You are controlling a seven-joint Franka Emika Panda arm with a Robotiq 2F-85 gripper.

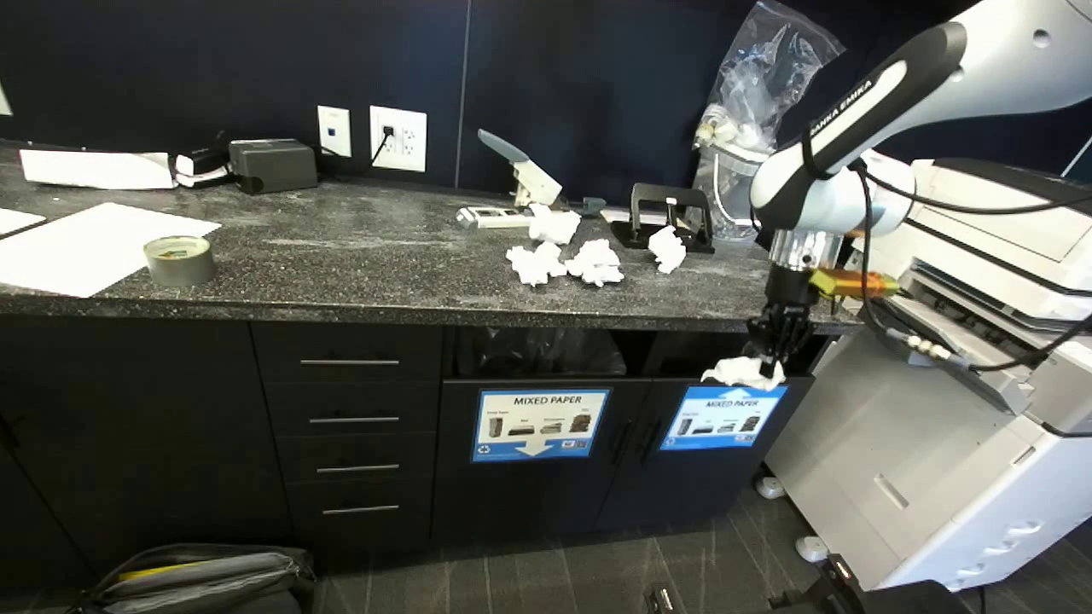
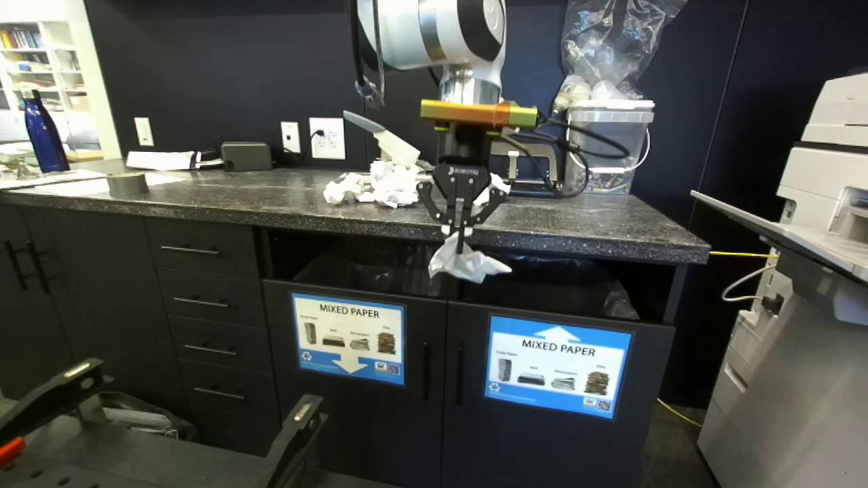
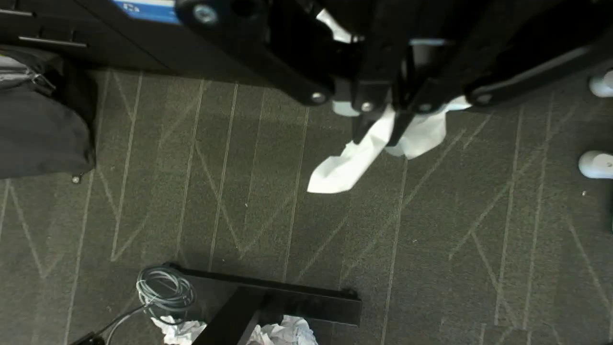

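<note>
My gripper [image 2: 460, 244] points down in front of the counter's front edge and is shut on a crumpled white paper [image 2: 465, 264]. In the wrist view the paper [image 3: 351, 164] pokes out on both sides of the fingers, with carpet far below it. Behind the gripper lie the two openings of the cabinet: the left bin opening [image 2: 350, 264] and the right bin opening [image 2: 561, 289], each above a door with a MIXED PAPER sign [image 2: 558, 366]. Several other crumpled papers [image 1: 596, 263] rest on the counter [image 1: 389, 266].
A stapler [image 1: 522, 184] and a black hole punch [image 1: 665, 210] stand behind the papers. A clear tub [image 2: 610, 134] with a plastic bag is at the back right. Right of the cabinet is a printer [image 1: 942, 409]. A tape roll [image 1: 179, 261] sits on the left.
</note>
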